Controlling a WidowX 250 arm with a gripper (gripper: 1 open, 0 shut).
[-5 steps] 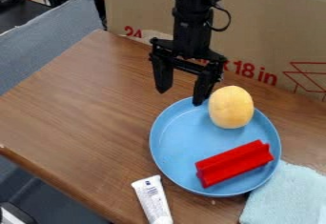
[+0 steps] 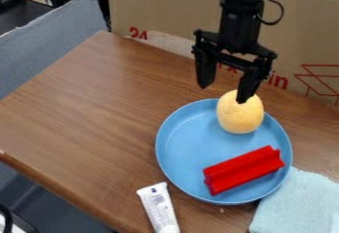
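My black gripper (image 2: 224,84) hangs open in the upper middle, its two fingers straddling the space just above and behind a round yellow object (image 2: 240,114). That object rests on the back of a blue plate (image 2: 188,144), with a red block-like item (image 2: 244,170) on the plate's front right. Whether the gripper touches the yellow object cannot be told.
A white tube (image 2: 158,207) lies at the table's front edge, and a pale blue cloth (image 2: 296,207) right of it. A cardboard wall (image 2: 153,9) stands behind. The left of the wooden table (image 2: 79,108) is clear.
The gripper has moved right and upward, from over the plate's back left to above the yellow object. The objects on the table stay in place.
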